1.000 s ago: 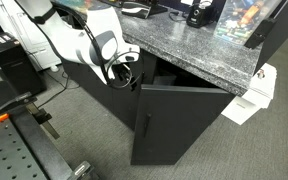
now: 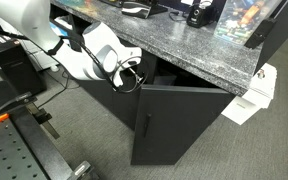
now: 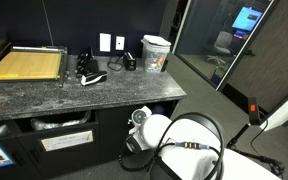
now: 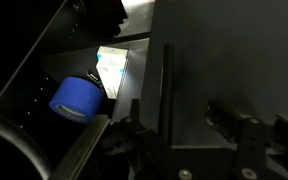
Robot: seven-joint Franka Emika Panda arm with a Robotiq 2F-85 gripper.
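Note:
A black cabinet door [image 2: 179, 125] stands ajar under the counter, with a slim dark handle [image 2: 148, 124] near its free edge. In the wrist view that handle [image 4: 167, 90] runs upright and reaches down between the two spread fingers. My gripper is part open, one finger on each side of the handle; whether either touches it is too dark to tell. From outside, the gripper [image 2: 134, 80] appears beside the door's upper left corner, partly hidden.
Inside the cabinet lie a blue tape roll [image 4: 76, 99] and a small white box [image 4: 111, 70]. The granite counter [image 2: 189, 45] overhangs the arm's working area. Clear carpet [image 2: 244, 145] lies to the right of the door.
The arm has shifted slightly right and down toward the door over the last second. The door looks unmoved.

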